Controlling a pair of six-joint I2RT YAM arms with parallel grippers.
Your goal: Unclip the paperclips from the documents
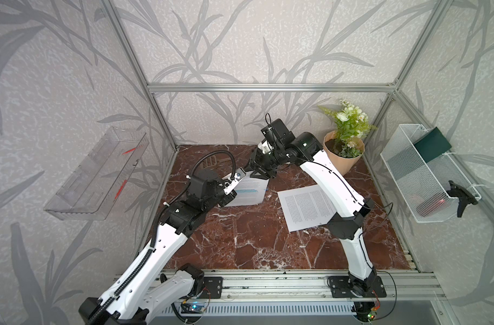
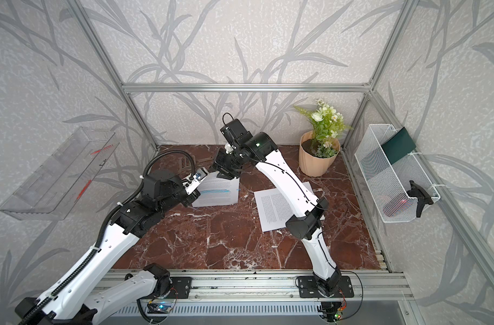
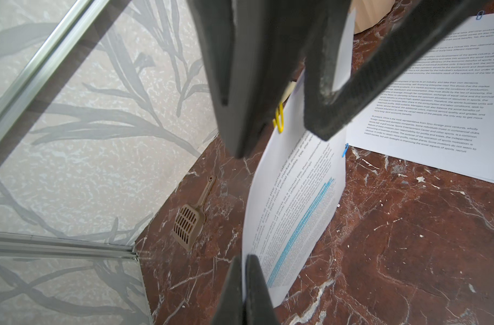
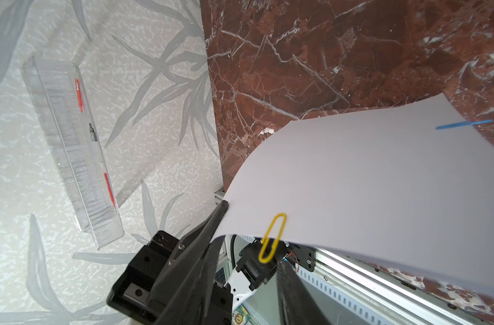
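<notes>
A highlighted document (image 3: 295, 189) hangs raised, one edge held between the fingertips of my left gripper, which is shut on it. A yellow paperclip (image 4: 272, 238) is clipped on that sheet's edge and sticks out past it. My right gripper stands part open, its fingers on either side of the clip and apart from it. On another edge of the sheet sits a blue paperclip (image 4: 458, 125). A second document (image 1: 305, 208) lies flat on the table, with a dark blue clip (image 3: 480, 15) at its edge.
A flowerpot (image 1: 342, 153) stands at the back right, and a small brown slotted scoop (image 3: 188, 222) lies at the back left. A clear bin (image 1: 95, 178) and a white mesh basket (image 1: 420, 178) hang at the sides. The table's front is clear.
</notes>
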